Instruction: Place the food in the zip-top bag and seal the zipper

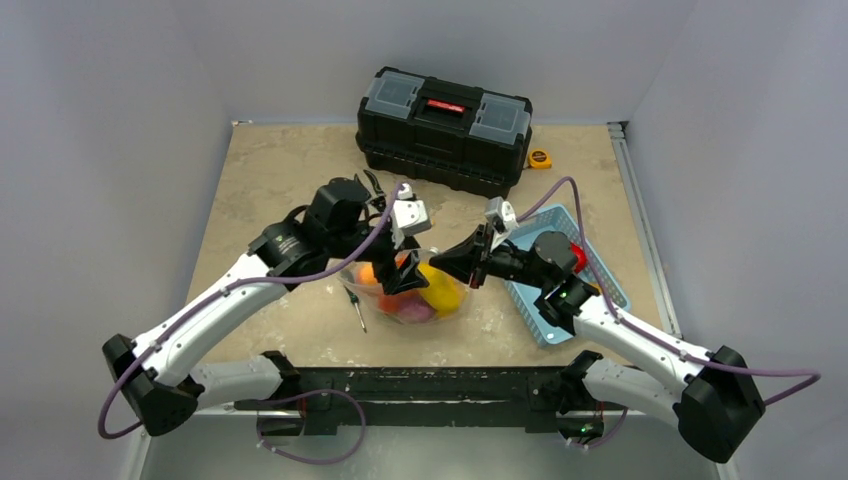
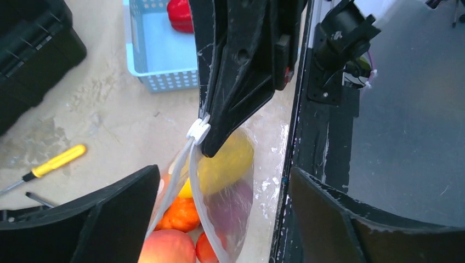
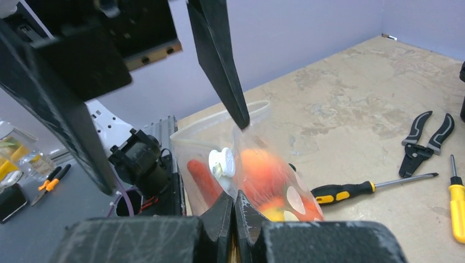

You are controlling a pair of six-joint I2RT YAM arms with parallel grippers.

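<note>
The clear zip-top bag stands on the table with its mouth loosely open, several foods inside: a yellow piece, an orange, a red-orange fruit and a purple one. A white slider sits at the end of the zipper strip, on the bag's right side. There my right gripper is shut on the bag's edge, right at the slider. Over the bag my left gripper stands open, its fingers wide apart and nothing held between them.
A blue basket with a red item is at the right. The black toolbox stands at the back, a tape measure beside it. Screwdrivers and pruners lie left of and behind the bag. The front table strip is clear.
</note>
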